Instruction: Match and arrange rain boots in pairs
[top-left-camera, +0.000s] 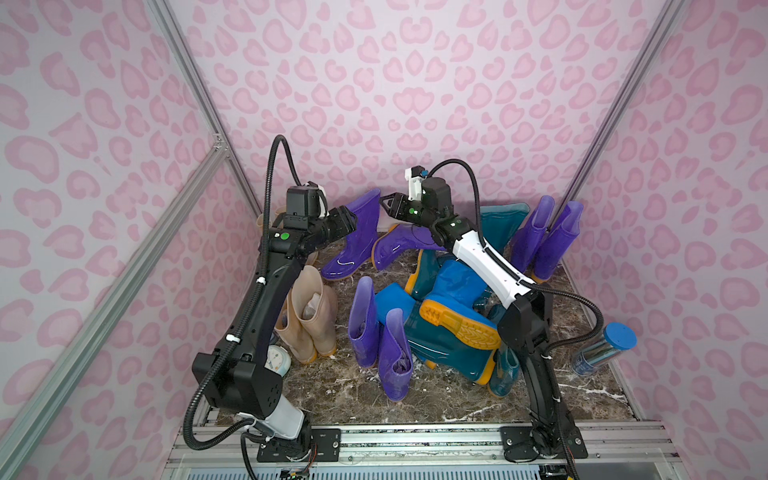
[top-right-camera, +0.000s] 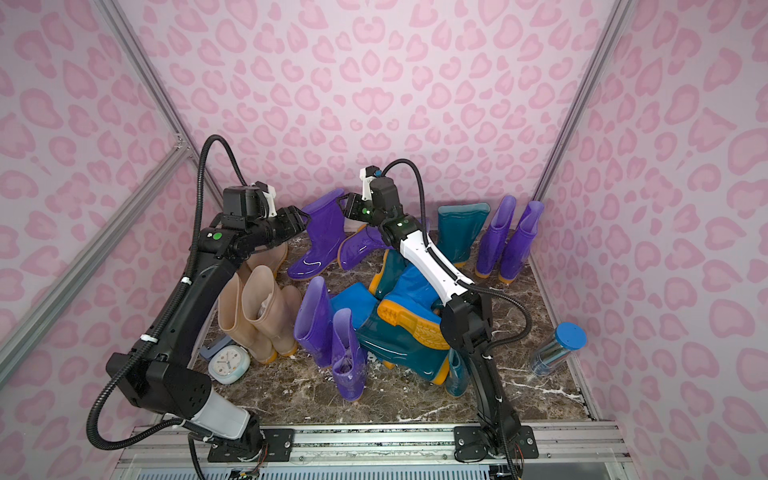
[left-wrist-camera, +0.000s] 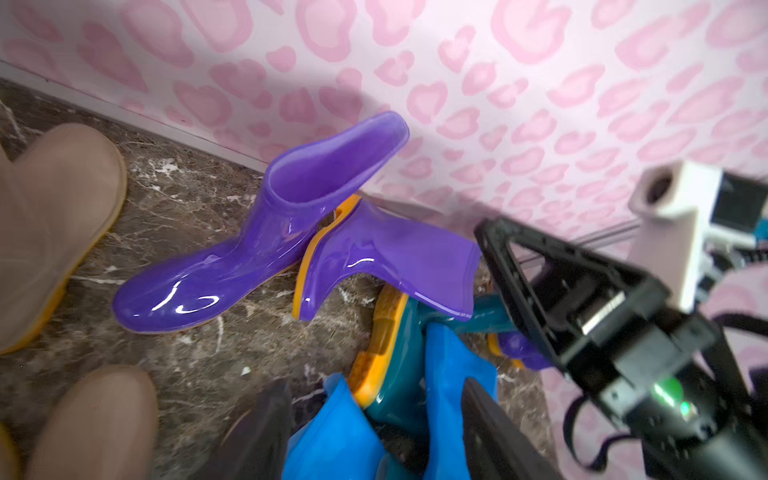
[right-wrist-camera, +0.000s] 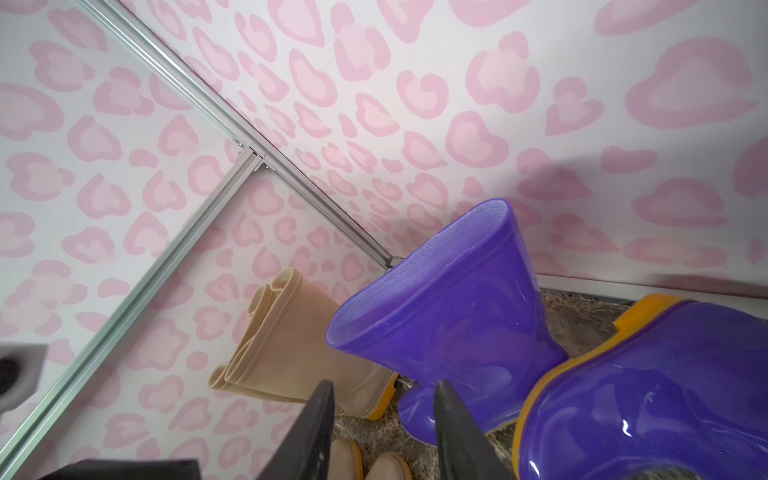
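An upright purple boot (top-left-camera: 364, 228) stands at the back wall, toe pointing front left. Just right of it a second purple boot (left-wrist-camera: 408, 256) lies on its side, its yellow sole toward the first. Left of the upright boot's shaft hovers my left gripper (top-left-camera: 352, 217), open and empty. My right gripper (top-left-camera: 387, 203) is near the shaft's right side, its fingers (right-wrist-camera: 316, 436) apart with nothing between them. In the middle lies a heap with a blue boot (top-left-camera: 460, 296) and teal boots (top-left-camera: 448, 344). Beige boots (top-left-camera: 316, 308) stand at left; a purple pair (top-left-camera: 376, 336) stands in front.
Another purple pair (top-left-camera: 546, 240) stands at the back right corner beside an upright teal boot (top-right-camera: 461, 232). A clear jar with a blue lid (top-left-camera: 618, 336) is at the right edge. A round clock (top-right-camera: 229, 364) sits at front left. Bare tabletop (top-right-camera: 320, 400) shows along the front.
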